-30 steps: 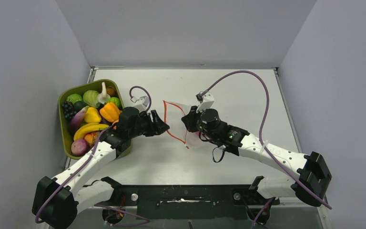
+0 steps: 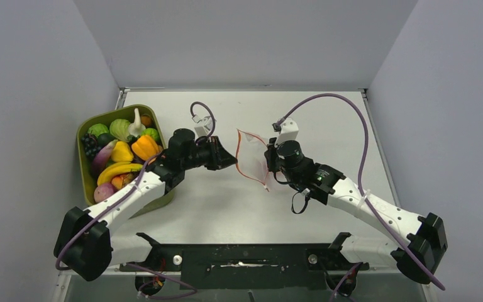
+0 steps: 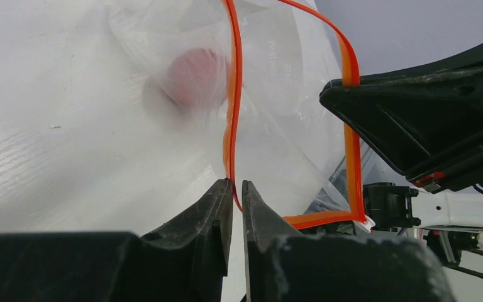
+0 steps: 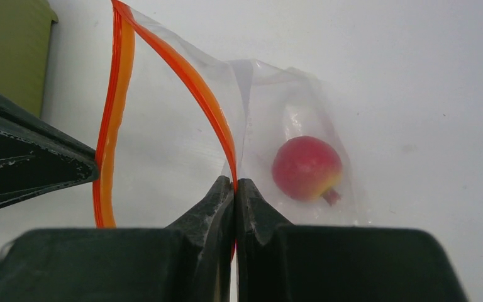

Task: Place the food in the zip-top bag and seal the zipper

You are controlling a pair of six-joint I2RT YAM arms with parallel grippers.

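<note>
The clear zip-top bag [image 2: 251, 157] with its orange zip edges is held up, mouth spread apart, between my two grippers. A red round fruit lies inside the bag; the left wrist view shows the fruit [image 3: 195, 77] blurred through the film. My left gripper is at one orange edge, its fingers slightly apart, with the edge running through the narrow gap. On the opposite edge my right gripper is shut, the orange strip pinched between its fingertips. From above, the right arm covers most of the bag's body.
A green bin [image 2: 87, 179] full of toy fruit and vegetables stands at the left, partly under the left arm. White table [image 2: 220, 217] lies clear in front of the bag and behind it.
Both grippers and the bag have moved right and toward the back. Over the last second the right gripper has moved right and a little toward the back, and the left gripper right and up.
</note>
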